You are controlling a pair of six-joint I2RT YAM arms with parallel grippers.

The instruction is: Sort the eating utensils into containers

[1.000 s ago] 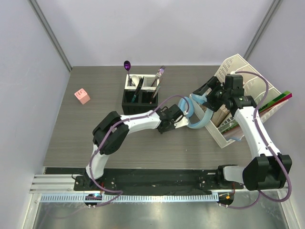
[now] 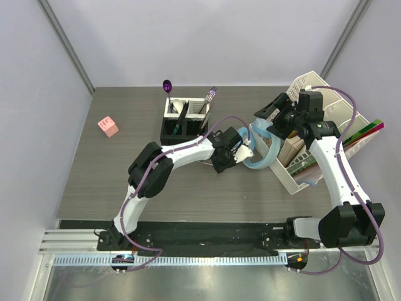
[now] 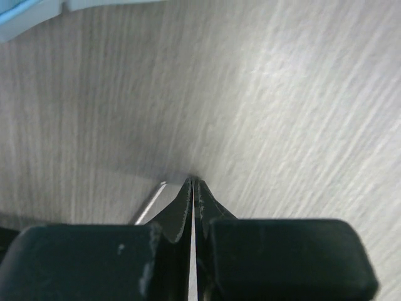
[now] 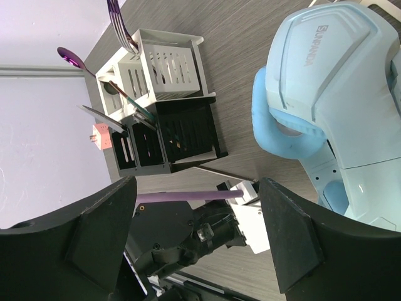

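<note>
A utensil caddy with white and black compartments holds a purple spoon, forks and knives; in the right wrist view it stands upper left. A thin metal utensil lies on the table below it, its tip beside my left gripper, which is shut and low over the table with nothing visible between its fingers. My right gripper is open and empty, raised over a light-blue object at the right of the table.
A white rack with boards and books fills the right side. A pink cube lies at the left. The table's front left is clear.
My left gripper has shifted slightly up and rightward in the top view. My right arm has drawn slightly up and back from the blue object.
</note>
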